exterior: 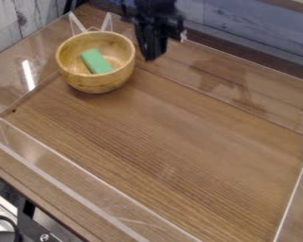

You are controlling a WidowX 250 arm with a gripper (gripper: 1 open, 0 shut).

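A round wooden bowl (pixel 111 83) stands at the upper left of the tray, with a green block (pixel 96 60) lying inside it. The black gripper (pixel 145 47) hangs at the top centre, just to the right of and above the bowl's back rim. It is blurred and dark, and nothing shows in it; whether its fingers are open or shut is hard to make out.
The wooden tray floor (pixel 180 161) is clear to the right of and in front of the bowl. Grey walls and a blue back wall (pixel 256 24) border it. A black cable shows at the bottom left corner.
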